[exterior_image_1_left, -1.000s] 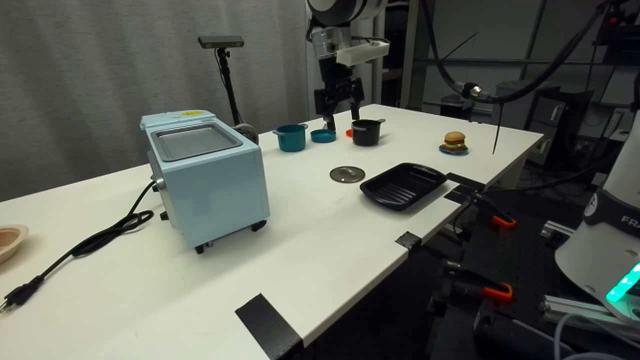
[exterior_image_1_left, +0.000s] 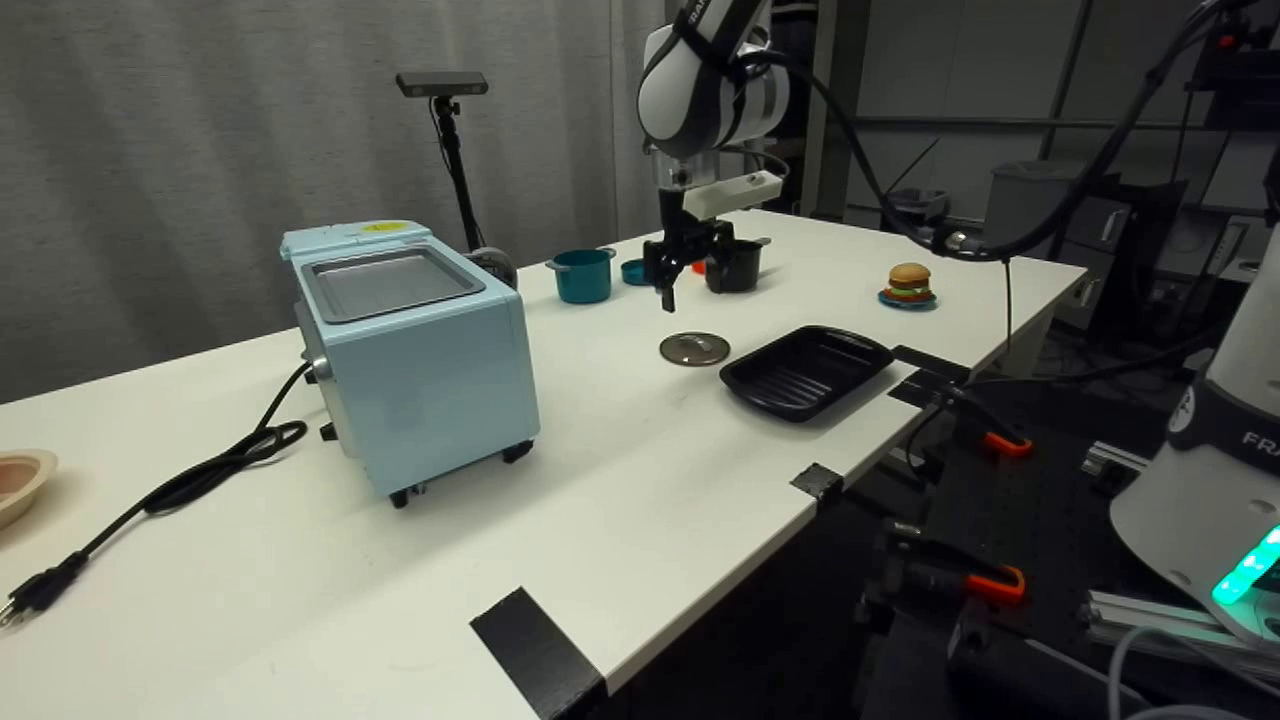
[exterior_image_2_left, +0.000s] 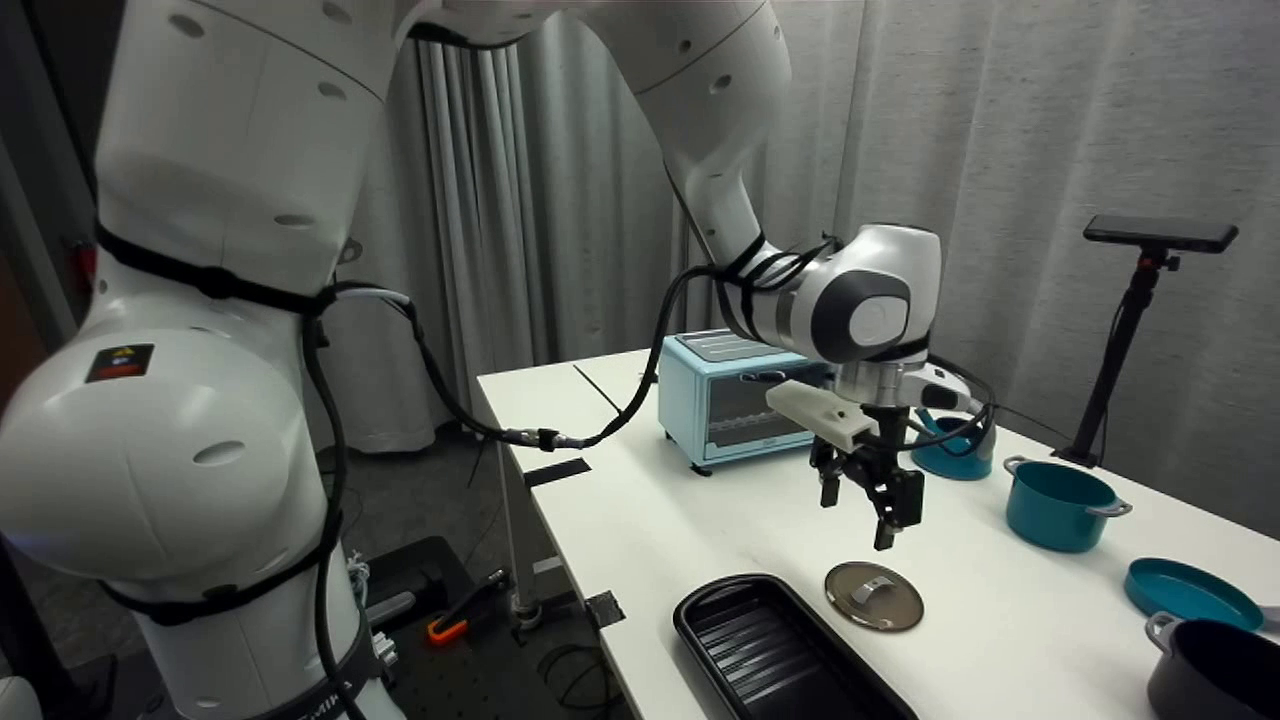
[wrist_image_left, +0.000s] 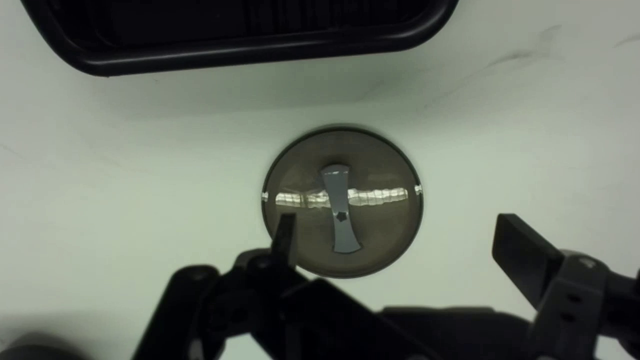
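Note:
A round glass lid (wrist_image_left: 384, 234) with a grey handle (wrist_image_left: 339, 207) lies flat on the white table. My gripper is open above it, with nothing between its fingers. In the wrist view the left finger overlaps the lid's lower left edge, while the right finger stands over bare table to the lid's right. From the second exterior view, the gripper (exterior_image_2_left: 855, 510) hangs clear of the table, higher than the lid (exterior_image_2_left: 846, 588). The first exterior view shows the same lid (exterior_image_1_left: 684, 352) below the gripper (exterior_image_1_left: 696, 282).
A black ribbed pan (exterior_image_1_left: 806, 374) sits close beside the lid. Toward the back stand a teal pot (exterior_image_1_left: 584, 276), a teal shallow pan (exterior_image_2_left: 1182, 588) and a dark pot (exterior_image_1_left: 734, 270). A blue toaster oven (exterior_image_1_left: 432, 372) and a toy burger (exterior_image_1_left: 908, 284) are farther off.
My gripper has come down and turned, moving nearer the lid. The lid, pan and pots have stayed where they were.

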